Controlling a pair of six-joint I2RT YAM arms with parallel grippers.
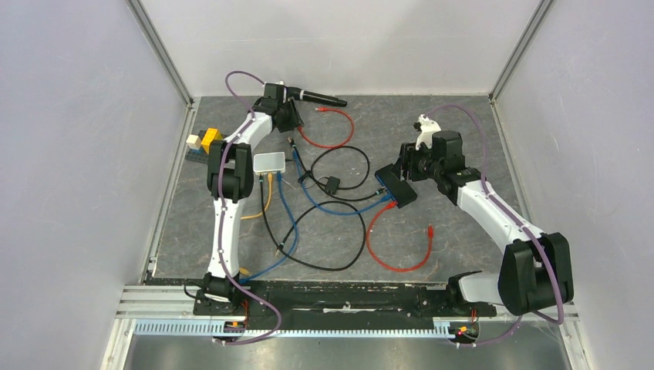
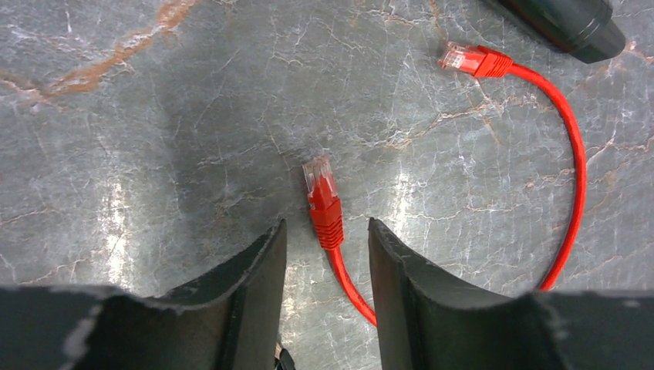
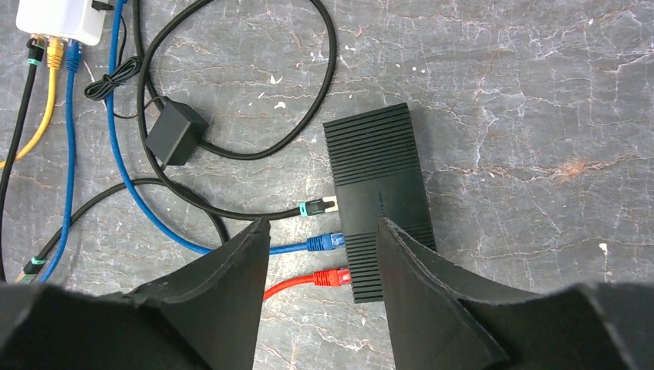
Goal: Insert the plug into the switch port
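Observation:
My left gripper is open above a red cable's clear-tipped plug (image 2: 327, 212), which lies between and slightly beyond its fingertips in the left wrist view; the cable's other plug (image 2: 484, 62) lies toward the upper right. My right gripper is open over the black switch (image 3: 383, 169). In the right wrist view, black, blue and red plugs (image 3: 329, 277) sit along the switch's left side. A white box (image 1: 269, 160) with several cables lies left of centre in the top view.
A black cylinder (image 2: 555, 23) lies at the back. A small black block (image 3: 176, 132) and looped cables fill the middle. Yellow and white blocks (image 1: 210, 139) sit at the left. Bare surface (image 3: 540, 131) lies right of the switch.

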